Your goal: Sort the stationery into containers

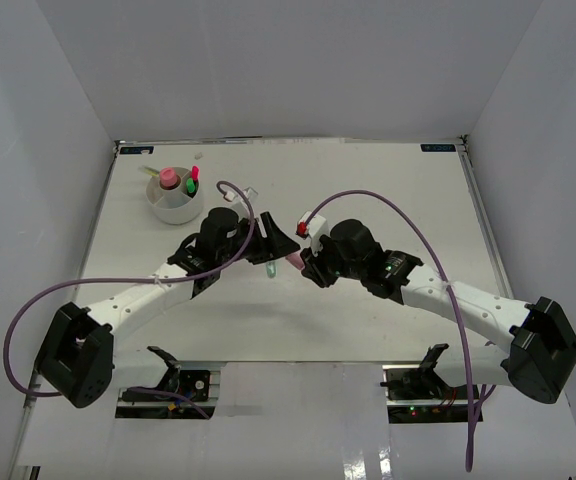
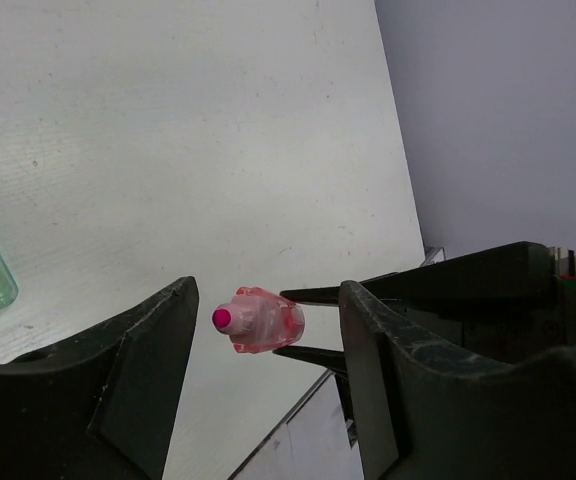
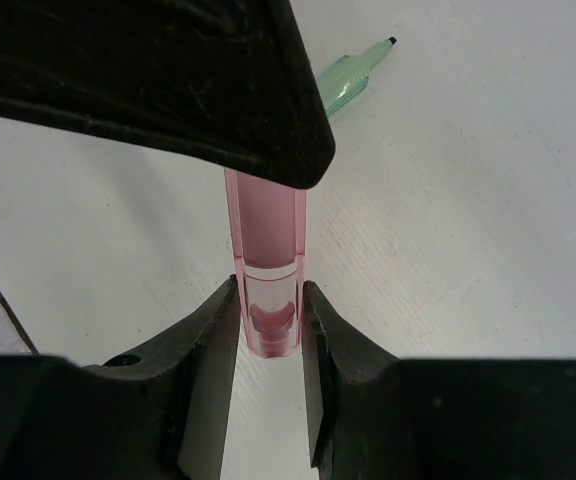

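Note:
A pink marker (image 3: 268, 240) is held by its base in my right gripper, which is shut on it above the table. In the left wrist view the pink marker (image 2: 261, 320) points toward the camera, between the fingers of my left gripper; a gap shows on both sides of it. In the top view my left gripper (image 1: 280, 240) meets the marker's tip side, facing my right gripper (image 1: 311, 268). A green marker (image 3: 348, 80) lies on the table beneath; the top view shows only part of it (image 1: 271, 269).
A white round container (image 1: 175, 207) with compartments stands at the back left. It holds pink, red and green items. A light green item (image 1: 149, 171) shows at its left rim. The table's back right is clear.

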